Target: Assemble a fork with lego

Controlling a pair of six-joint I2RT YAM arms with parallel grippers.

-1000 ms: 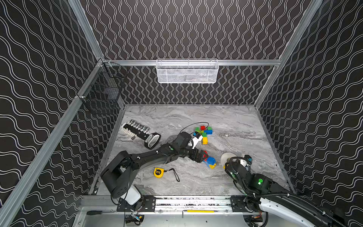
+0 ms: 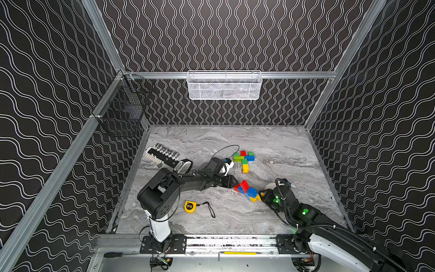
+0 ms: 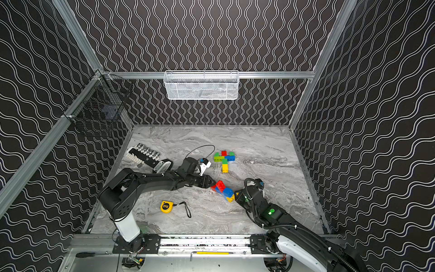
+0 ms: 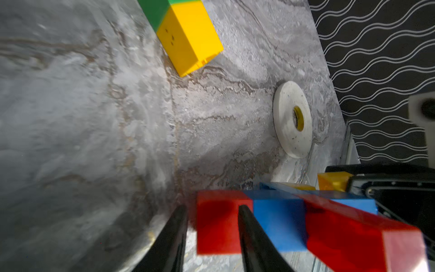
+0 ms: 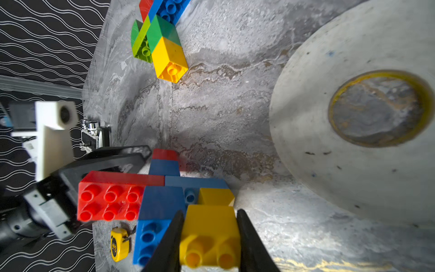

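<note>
A joined cluster of red, blue and yellow bricks (image 2: 251,191) lies mid-table between both grippers. In the left wrist view, my left gripper has its fingers at the red end brick (image 4: 217,204); whether they are apart from it or pressed on it is hard to tell. My right gripper is shut on a separate yellow brick (image 5: 208,217) at the cluster's other end. A second group of green, red, blue and yellow bricks (image 3: 225,166) lies behind them.
A white roll (image 5: 317,172) lies beside the right gripper. A socket set (image 2: 165,158) is at back left, a tape measure (image 2: 190,206) at front left. A white mesh basket (image 2: 224,88) hangs on the back wall. The back right of the table is clear.
My right gripper has moved in to the yellow end of the cluster. My left gripper has drawn back from over the cluster to its red end.
</note>
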